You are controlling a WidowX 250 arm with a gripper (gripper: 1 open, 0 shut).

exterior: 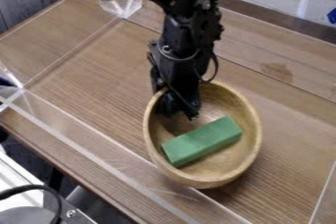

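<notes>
A black robot gripper (pixel 176 99) reaches down from the top of the view to the left rear rim of a wooden bowl (pixel 231 165), its fingers at or just inside the rim. Whether it grips the rim is hidden by its own dark body. A green rectangular block (pixel 202 140) lies in the bowl, toward the front.
The wooden table (pixel 92 81) is mostly clear to the left and right of the bowl, with clear strips of tape across it. At the lower left, past the table's edge, are a white object and dark cables.
</notes>
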